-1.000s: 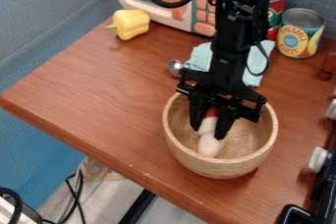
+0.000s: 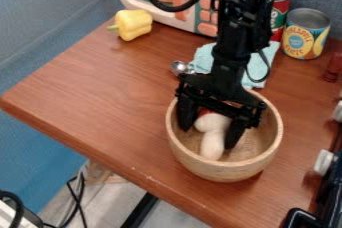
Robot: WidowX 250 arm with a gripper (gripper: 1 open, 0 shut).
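My black gripper point(image 2: 211, 122) reaches down into a wooden bowl point(image 2: 249, 166) on the table. Its fingers stand either side of a pale, rounded elongated object point(image 2: 213, 141) with a red part at its upper end, which lies in the bowl. Whether the fingers press on it is hard to tell.
A yellow object point(image 2: 131, 23) sits at the back left, beside a toy microwave. A light blue cloth point(image 2: 202, 60), a spoon and two cans point(image 2: 306, 34) are behind the bowl. Black equipment lines the right edge; the table's left side point(image 2: 87, 97) is otherwise clear.
The gripper has moved slightly lower around the object in the bowl. Its fingers have moved apart; outside the bowl, the rest looks unchanged.
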